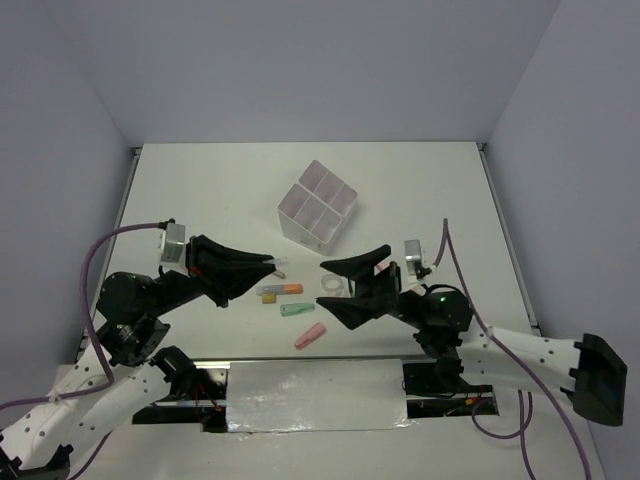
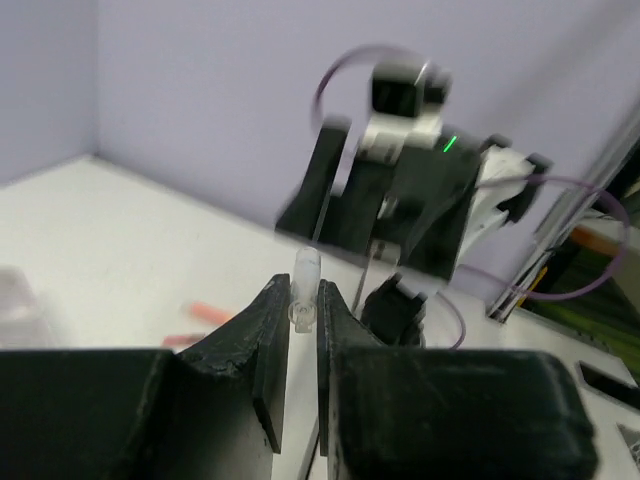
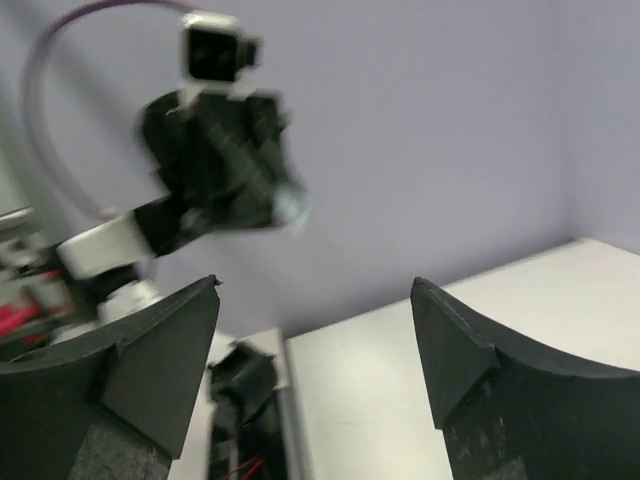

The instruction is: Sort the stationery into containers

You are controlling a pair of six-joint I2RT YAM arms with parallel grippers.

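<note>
My left gripper (image 1: 270, 262) is shut on a small clear, whitish cylinder (image 2: 304, 280), held above the table in front of its camera. My right gripper (image 1: 358, 287) stands open, facing the left one with a gap between them and nothing between its fingers. A grey compartmented container (image 1: 320, 228) sits at the back centre. On the table below lie an orange stick (image 1: 292, 289), a small yellow block (image 1: 269, 298), a green item (image 1: 297, 308), a pink eraser-like piece (image 1: 310, 335) and a pale ring, probably tape (image 1: 331, 283).
Grey walls close in the back and sides. The white table (image 1: 200, 180) is clear at left and back right. More small items are partly hidden beneath the right arm.
</note>
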